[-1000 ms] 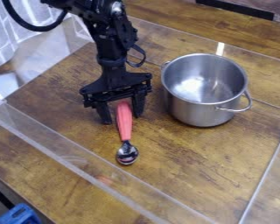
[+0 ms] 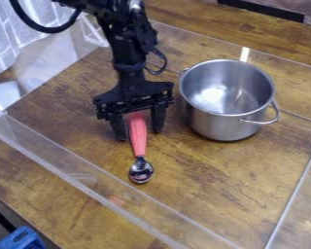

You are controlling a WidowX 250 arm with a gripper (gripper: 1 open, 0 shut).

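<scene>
My black gripper (image 2: 132, 115) is down at the middle of the wooden table, its fingers around the upper end of a red-handled spoon (image 2: 139, 141). The spoon's metal head lies toward the front on the table. Whether the fingers are closed on the handle, I cannot tell.
A steel pot (image 2: 225, 97) with side handles stands just right of the gripper. Clear plastic edging (image 2: 106, 187) runs along the left and front of the table (image 2: 249, 185). A blue object (image 2: 22, 239) is at the bottom left corner. The wood left of the gripper is bare.
</scene>
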